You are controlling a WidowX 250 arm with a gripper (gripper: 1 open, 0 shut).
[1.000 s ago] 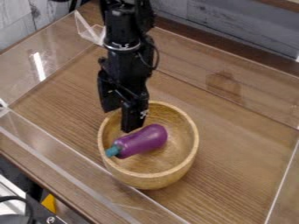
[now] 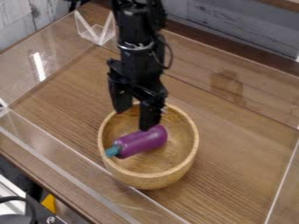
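Observation:
A wooden bowl (image 2: 176, 171) stands near the centre of the table. In it lies a purple eggplant-like toy (image 2: 143, 140) with a teal end toward the lower left. My black gripper (image 2: 135, 108) hangs over the back part of the bowl, above and behind the toy, open, with nothing seen between its fingers.
The wooden tabletop (image 2: 239, 131) is clear to the right and left of the bowl. A white, clear object stands at the upper left. A pale wall edge runs along the back. Black cabling lies at the lower left corner.
The arm has turned and shifted slightly, its fingers now more spread toward the right over the bowl. The bowl and toy appear unmoved.

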